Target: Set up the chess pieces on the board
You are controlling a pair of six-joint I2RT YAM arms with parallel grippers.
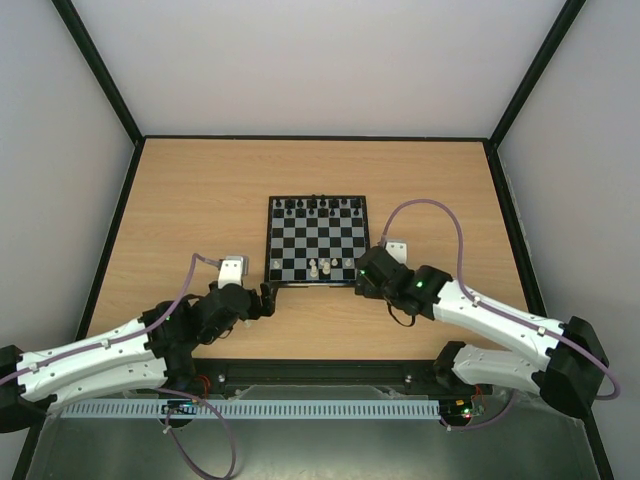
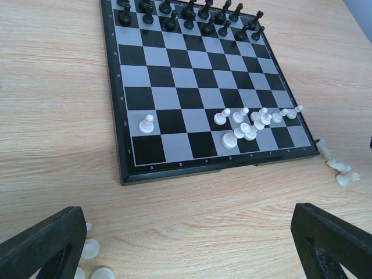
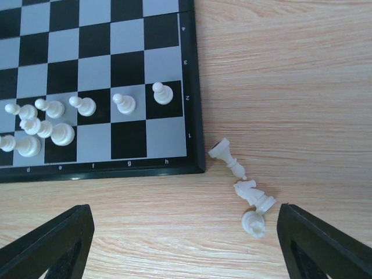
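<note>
The chessboard (image 1: 318, 242) lies mid-table, its far rows holding black pieces (image 2: 189, 9). White pieces stand on the near two rows: a lone pawn (image 2: 146, 124) in the leftmost file, a cluster (image 2: 250, 129) around the middle, and pawns (image 3: 163, 93) toward the right edge. Off the board's near right corner, several white pieces lie on the wood, among them a toppled one (image 3: 228, 158) and a knight-like one (image 3: 249, 192). My left gripper (image 1: 268, 299) is open above other white pieces (image 2: 90, 248). With fingers apart and empty, my right gripper (image 1: 372, 284) hangs over the table near those loose pieces.
Bare wood lies in front of the board (image 3: 157, 209) and to its right (image 3: 290, 87). The table's far end is clear. Dark frame posts and white walls bound the table at the sides and back.
</note>
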